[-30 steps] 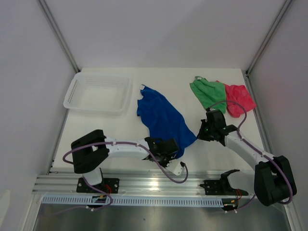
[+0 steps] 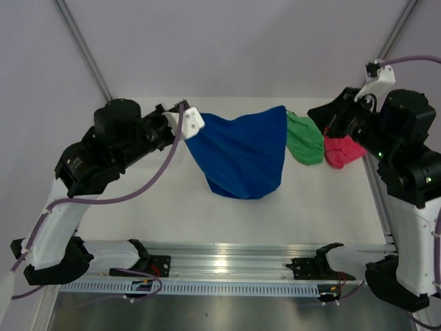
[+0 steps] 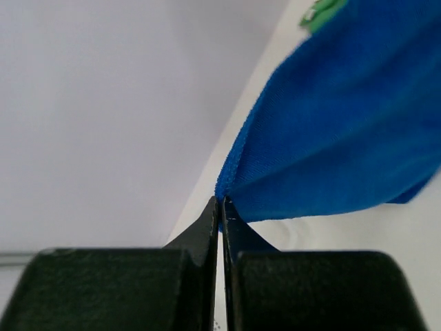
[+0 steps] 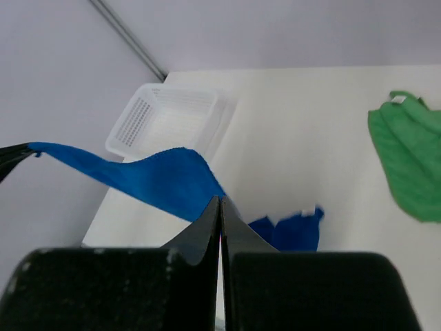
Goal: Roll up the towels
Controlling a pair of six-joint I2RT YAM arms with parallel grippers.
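The blue towel (image 2: 241,155) is lifted, its upper left corner pinched in my shut left gripper and the rest stretching down and to the right, also seen in the right wrist view (image 4: 155,179). My right gripper is shut high at the right. A green towel (image 2: 303,138) and a pink towel (image 2: 342,149) lie at the back right of the white table.
A white plastic basket (image 4: 162,121) stands at the back left, largely hidden by my left arm in the top view. The front of the table is bare. Metal rails (image 2: 220,255) run along the front edge.
Both arms have risen and moved toward the back, the left also leftward, the right rightward. The blue towel has been lifted and spread wider, its left corner rising with the left gripper.
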